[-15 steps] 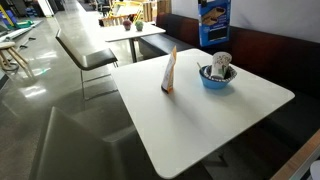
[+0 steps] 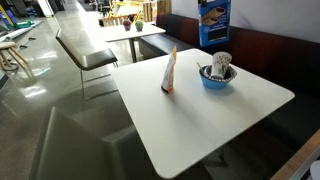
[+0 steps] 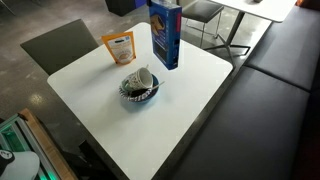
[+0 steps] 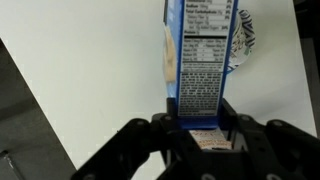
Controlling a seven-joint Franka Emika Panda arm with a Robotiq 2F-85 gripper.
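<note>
A tall blue box [image 4: 203,50] is between the fingers of my gripper, which is shut on it; a nutrition label faces the wrist camera. In the exterior views the box [image 2: 214,22] [image 3: 166,38] hangs upright above the white table [image 3: 190,115], clear of its top. The gripper itself is out of frame in exterior view 1. On the table stands a blue bowl [image 2: 216,82] [image 3: 138,95] with a white patterned cup [image 2: 220,66] [image 3: 141,77] tilted in it. An orange-and-white pouch [image 2: 169,72] [image 3: 121,47] stands upright nearby.
Much of the tabletop [image 2: 190,130] is bare, chiefly its near part in exterior view 1. A dark bench [image 2: 265,60] runs along one side, and a grey chair [image 2: 75,145] stands close to the table. Another table [image 2: 127,33] is farther back.
</note>
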